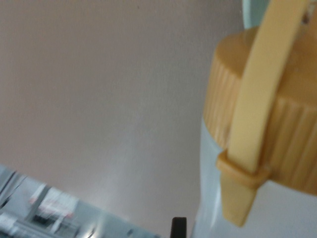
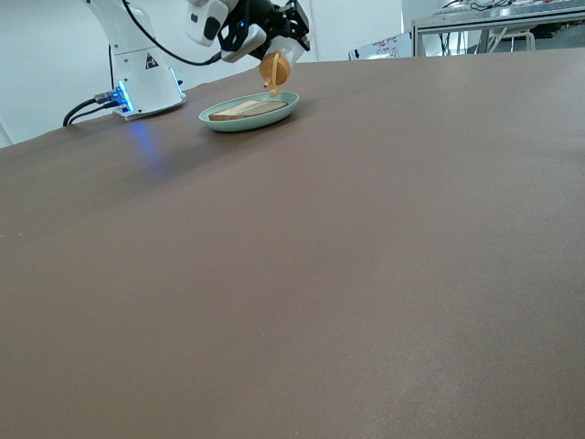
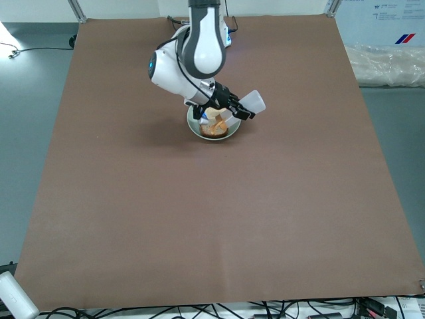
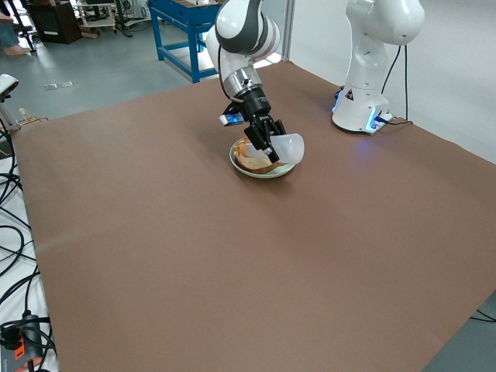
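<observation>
A pale green plate (image 2: 212, 122) holds a slice of bread (image 2: 242, 112). Above it my gripper (image 4: 266, 144) is shut on a translucent bottle (image 4: 287, 149) with an orange lid (image 2: 275, 66), held tilted on its side, lid low over the bread. In the wrist view the ribbed lid (image 1: 223, 94) and its strap fill the right side, with a dark fingertip at the bottom. In the left camera view the lid partly hides the bread.
The brown table (image 3: 212, 212) is otherwise clear. A white arm base (image 4: 356, 108) stands at the back. Cables lie beyond the table's edge.
</observation>
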